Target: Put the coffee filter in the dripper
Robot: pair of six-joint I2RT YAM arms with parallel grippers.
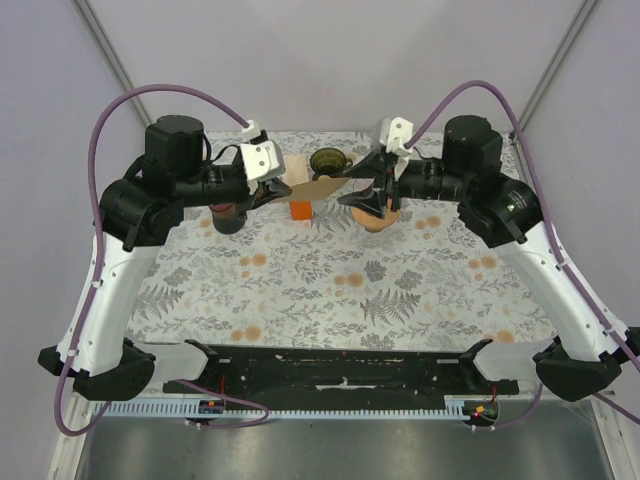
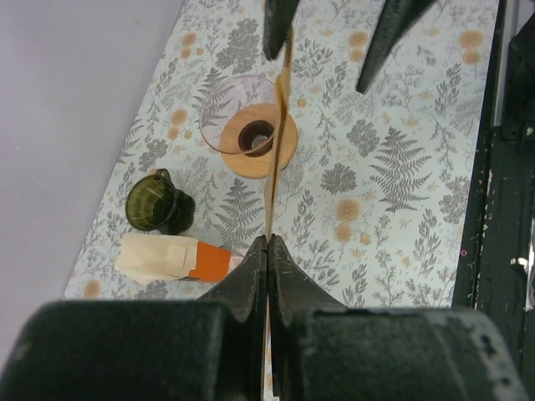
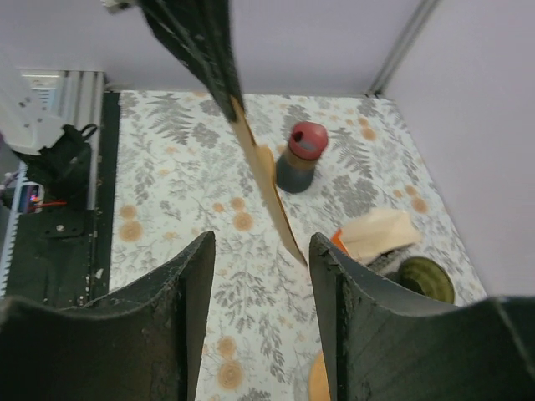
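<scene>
A tan coffee filter [image 1: 318,188] extends from my left gripper, which is shut on it; it is seen nearly edge-on in the left wrist view. My right gripper stands open just off the filter's free end, its fingers either side of it. The clear dripper [image 2: 226,109], partly hidden in the top view, sits on a round wooden stand [image 2: 284,150] behind the right gripper.
A dark green cup [image 2: 150,200] stands at the back, beside an orange box of filters [image 2: 209,261]. A red-topped grinder [image 3: 305,150] is at the left. The front of the table is clear.
</scene>
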